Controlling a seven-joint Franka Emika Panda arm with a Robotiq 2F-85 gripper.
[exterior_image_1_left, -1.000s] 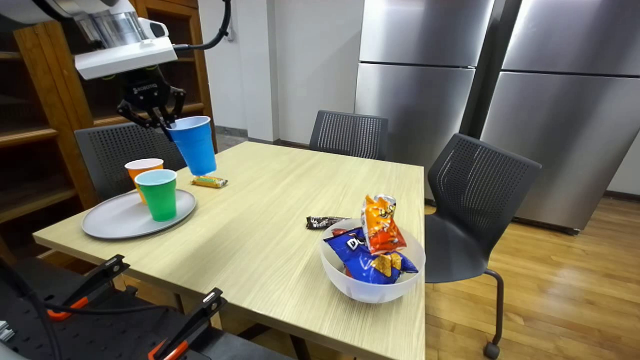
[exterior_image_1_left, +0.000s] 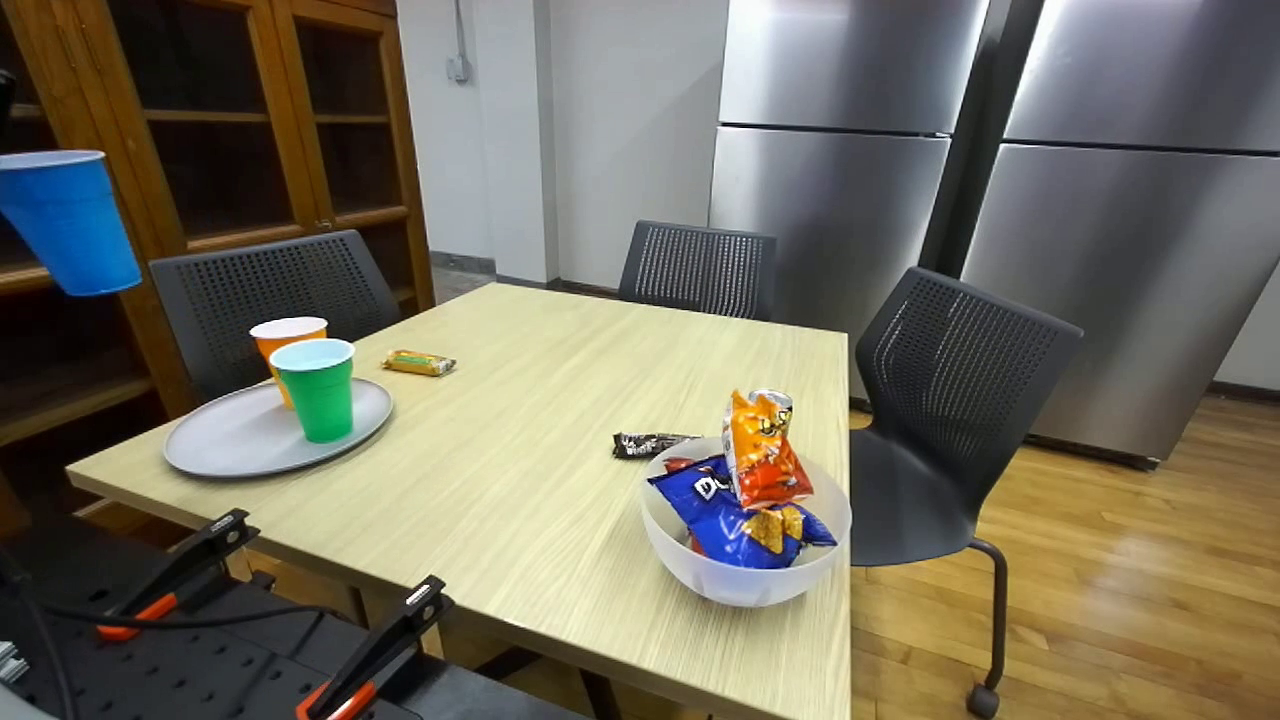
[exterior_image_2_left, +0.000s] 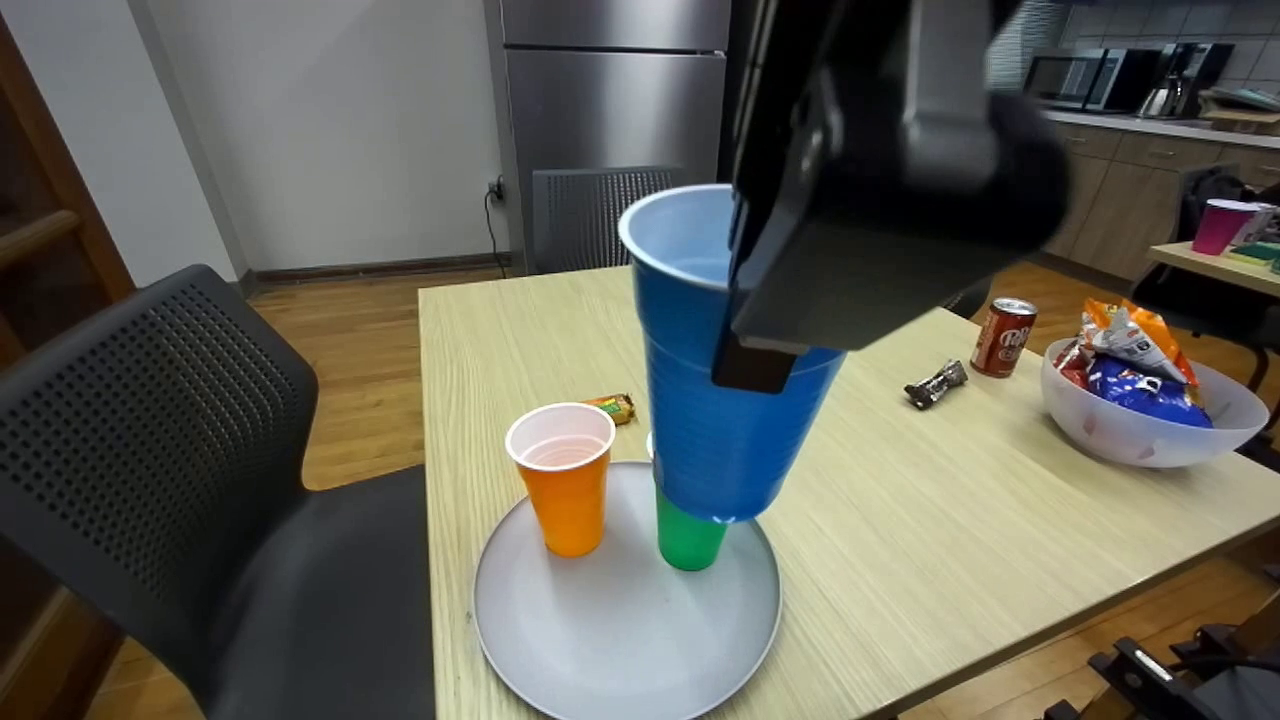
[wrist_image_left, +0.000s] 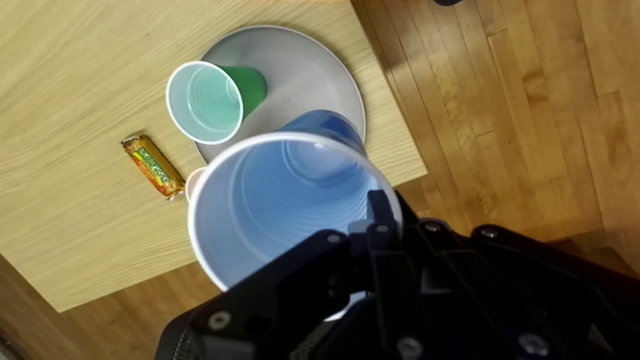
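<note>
Held up in the air is a blue cup (exterior_image_2_left: 744, 420), its wall pinched by my gripper, which is shut on it at the rim. The cup tilts slightly; in exterior view 1 the same blue cup (exterior_image_1_left: 70, 228) hangs at the far left edge, with almost all of the arm out of view. Below, a round grey plate (exterior_image_2_left: 624, 648) carries an orange cup (exterior_image_2_left: 569, 498) and a green cup (exterior_image_1_left: 321, 402), both upright. From the wrist, the green cup (wrist_image_left: 207, 102) stands on the plate (wrist_image_left: 300, 72), while the orange cup is nearly hidden behind the blue one.
A gold-wrapped bar (exterior_image_1_left: 419, 362) lies beyond the plate. Toward the right end are a dark-wrapped bar (exterior_image_1_left: 648, 445), a soda can (exterior_image_2_left: 1003, 337) and a frosted bowl (exterior_image_1_left: 738, 586) of snack bags. The table's middle is bare. Chairs stand around it.
In exterior view 1, the blue cup has travelled left and upward with my gripper, from near the gold-wrapped bar to the image's left edge. The plate and its two cups are unmoved.
</note>
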